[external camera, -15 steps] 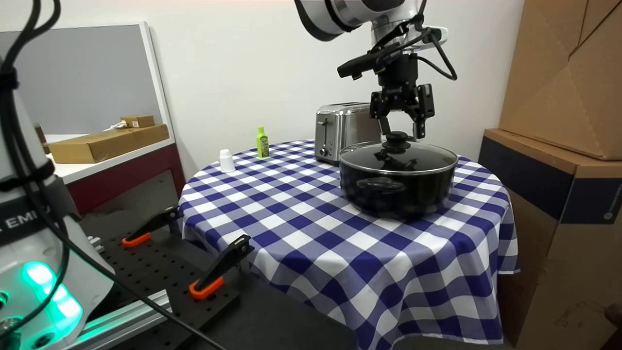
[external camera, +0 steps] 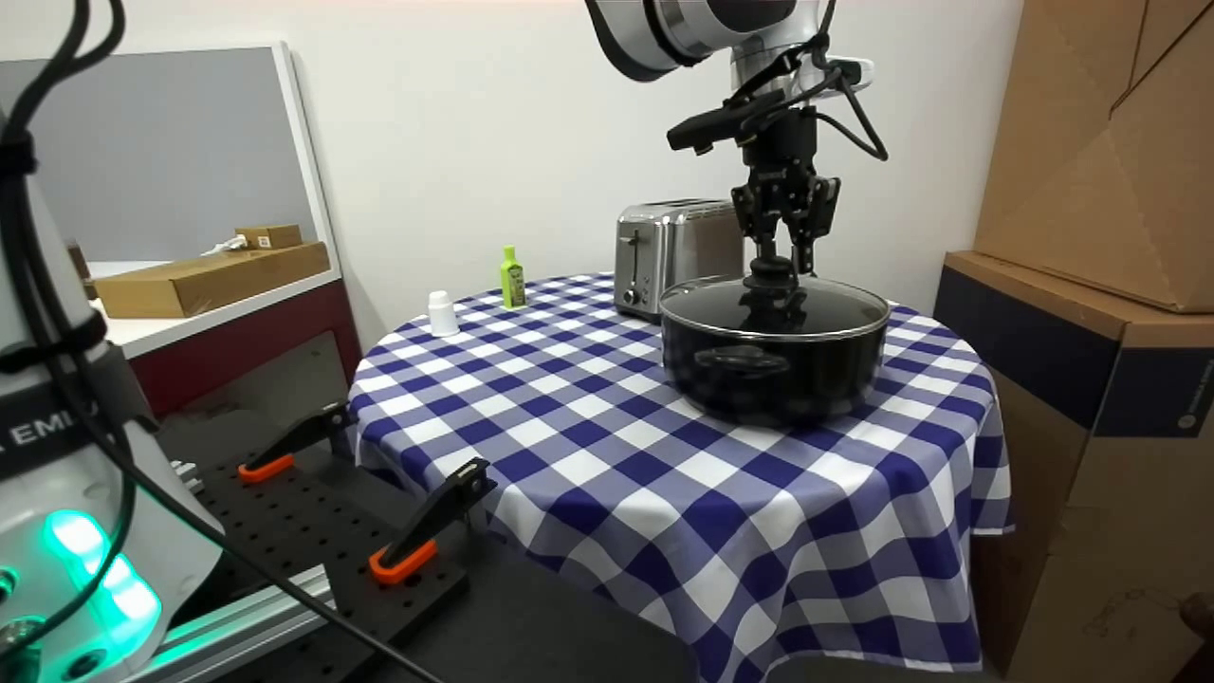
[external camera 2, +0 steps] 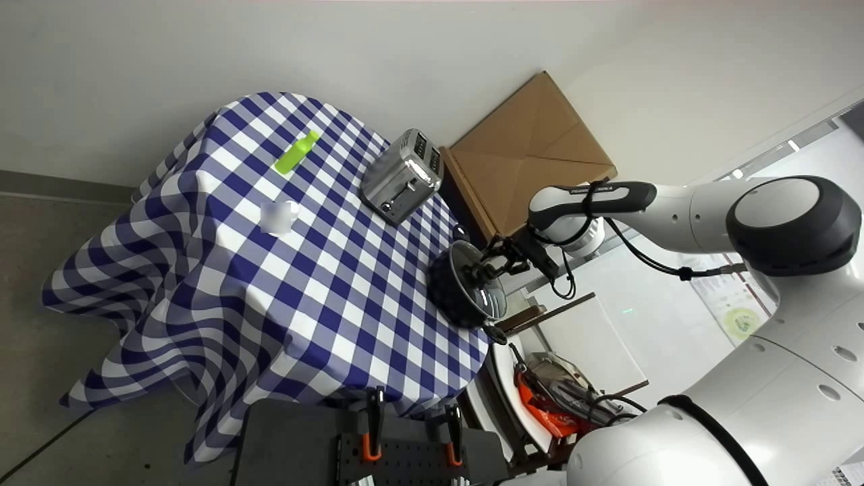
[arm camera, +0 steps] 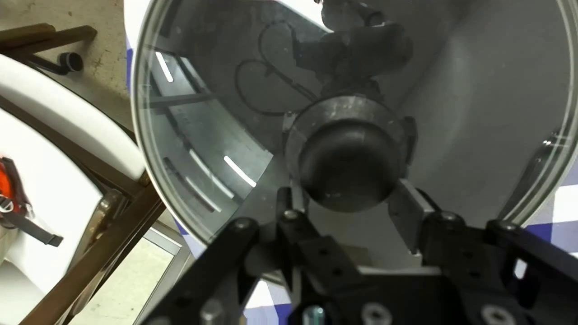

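Observation:
A black pot (external camera: 774,381) stands on the table with its glass lid (external camera: 836,309) on, the metal rim seated all round. From the middle of the lid rises a round black knob (arm camera: 349,162). My gripper (external camera: 785,252) points straight down just above the lid. In the wrist view its fingers (arm camera: 407,208) stand on either side of the knob, part open; whether either pad touches the knob is hard to tell. The second exterior view has the pot (external camera 2: 447,290) near the table's edge, the arm reaching over it from the right.
A steel toaster (external camera: 683,250) stands close behind the pot. A green bottle (external camera: 512,279) and a white shaker (external camera: 441,313) are farther left. Cardboard boxes (external camera: 1070,455) rise beside the table's right side. The checkered tablecloth (external camera: 546,393) is bare left of the pot.
My gripper's fingers have drawn closer together around the knob, and the hand has shifted and sunk slightly. The pot and lid look almost unmoved.

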